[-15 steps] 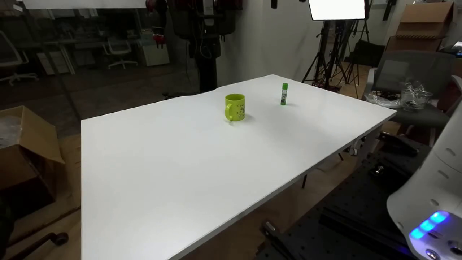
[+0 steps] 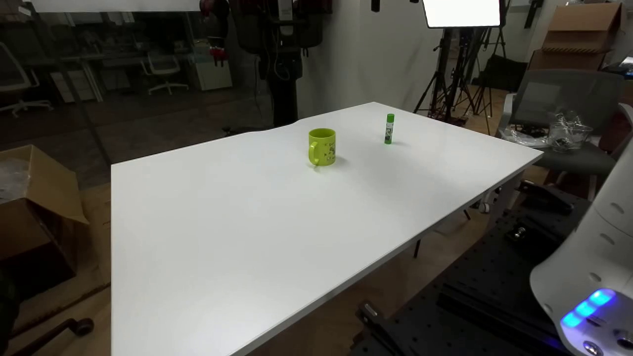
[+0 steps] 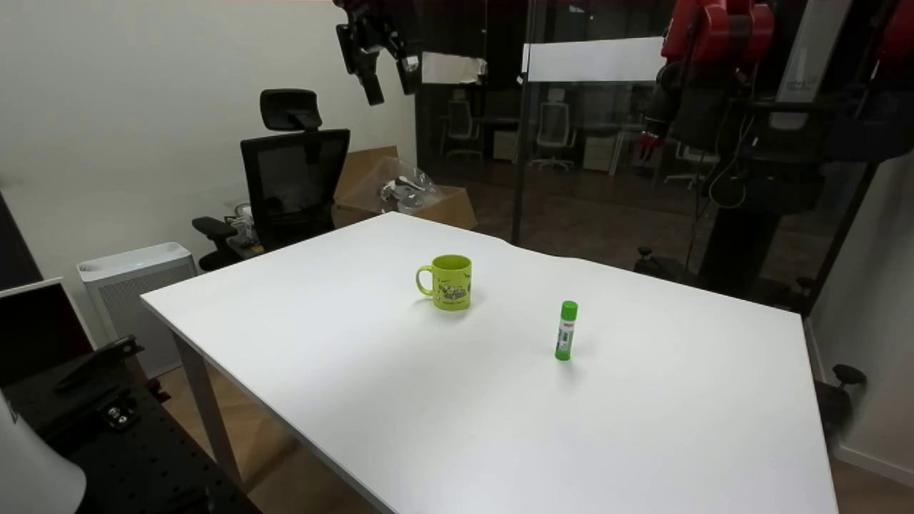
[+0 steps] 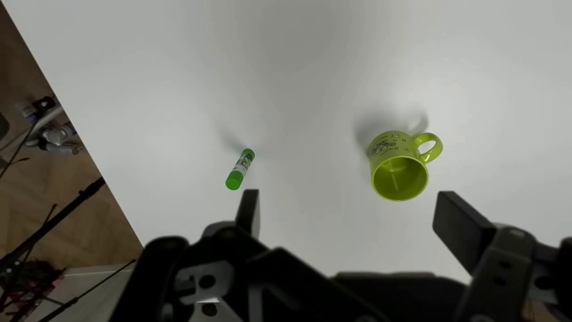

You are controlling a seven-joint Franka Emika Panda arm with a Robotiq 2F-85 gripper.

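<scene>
A lime-green mug (image 2: 322, 148) stands upright on the white table, its handle toward the left in the second exterior view. Apart from it, a green glue stick (image 3: 565, 331) stands on its end. From above, the wrist view has the glue stick (image 4: 241, 169) on the left and the mug (image 4: 397, 166) on the right. High over the table, my gripper (image 3: 390, 89) is open, its two black fingers (image 4: 464, 230) wide apart. Nothing is between them, and neither object is touched. Only the finger ends show at the top of the first exterior view.
Around both objects the white table (image 2: 237, 237) is bare. Its far edge has a drop to the floor beyond. A black office chair (image 3: 295, 171) and an open cardboard box (image 2: 47, 207) stand off the table. Tripods and a lit panel (image 2: 463, 13) are past the far corner.
</scene>
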